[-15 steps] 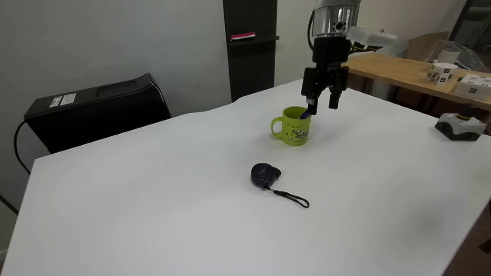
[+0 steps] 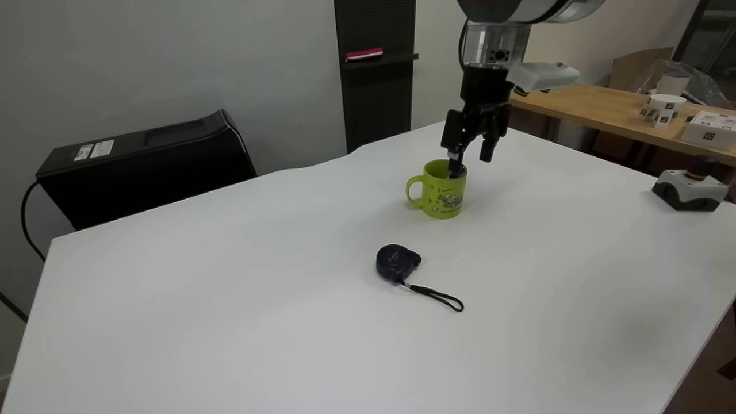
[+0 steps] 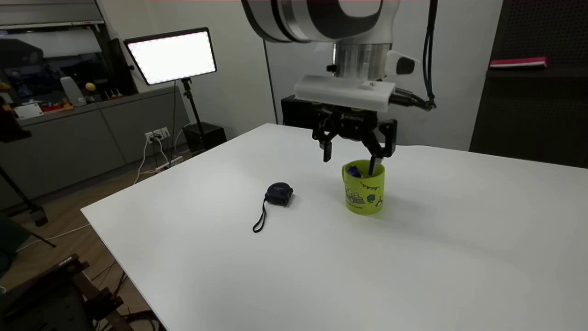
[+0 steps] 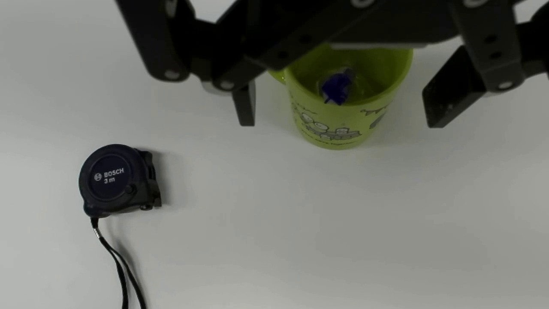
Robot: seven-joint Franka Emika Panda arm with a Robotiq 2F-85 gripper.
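A green mug [image 2: 440, 196] with printed drawings stands upright on the white table, its handle toward the left in exterior view 1. Inside it rests a small dark-blue object [image 4: 337, 88], only partly visible; what it is I cannot tell. Over the mug my gripper [image 3: 349, 163] points downward with its fingers wide apart and nothing between them. In exterior view 2, one fingertip [image 3: 372, 165] overlaps the mug's opening, while the other hangs to the left of the mug. A black Bosch tape measure [image 4: 116, 177] with a wrist cord lies apart from the mug.
Much of the white table [image 2: 227, 310] is bare, especially its front and left. A control box [image 2: 690, 187] sits at the right edge in exterior view 1. Behind the table stands a black case [image 2: 148, 162].
My gripper has shifted a little to the left in exterior view 1, closer over the mug. The mug and the tape measure have stayed where they were.
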